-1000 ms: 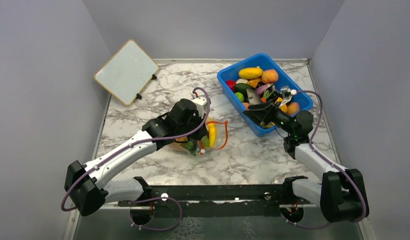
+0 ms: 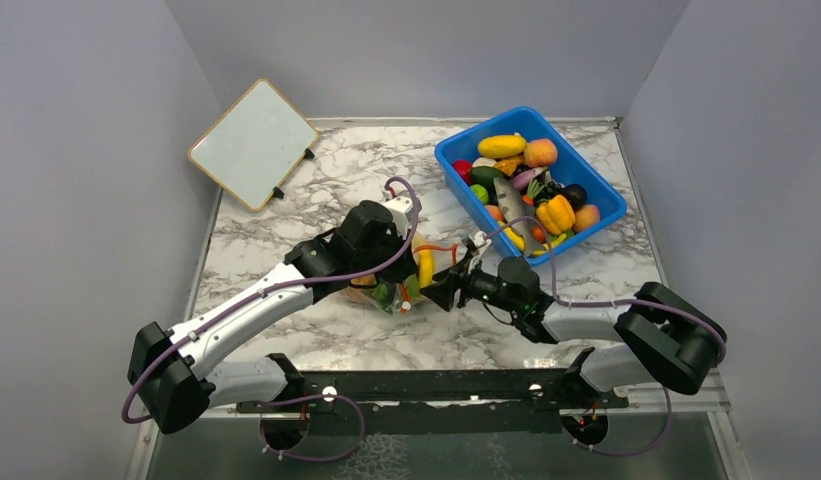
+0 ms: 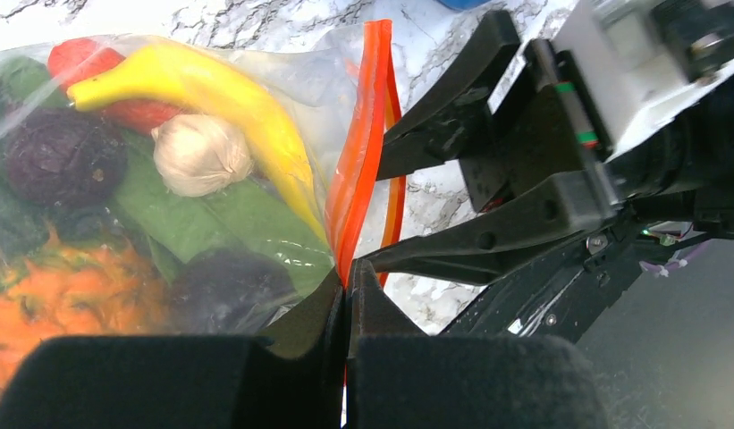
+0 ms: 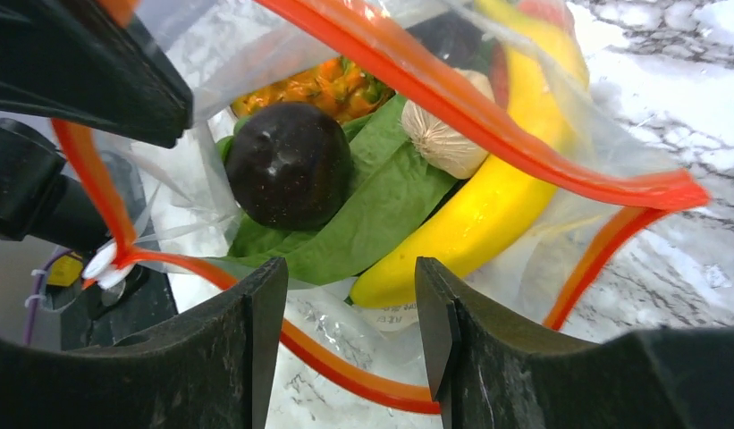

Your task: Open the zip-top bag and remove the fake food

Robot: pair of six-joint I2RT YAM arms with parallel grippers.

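The clear zip top bag with an orange zip edge [image 3: 363, 134] lies with its mouth held apart, facing right. Visible inside are a yellow banana-like piece [image 4: 488, 223], a dark round one [image 4: 291, 165], a garlic bulb [image 3: 202, 154], green leaves [image 4: 381, 201] and an orange bumpy piece [image 3: 77, 304]. My left gripper is shut on the bag's edge, where the orange strip runs between its tips. At the mouth, my right gripper points inward, fingers apart, the near end of the yellow piece beyond them; I see nothing clamped.
A blue bin [image 2: 611, 210] full of fake food stands at the back right. Back left, a whiteboard [image 2: 254, 145] leans on the marble table. Both grippers are close together at the bag mouth; the table front is clear.
My right gripper has come from over the blue bin, left and toward the table front, to the bag's mouth. The left arm and the bag look unmoved.
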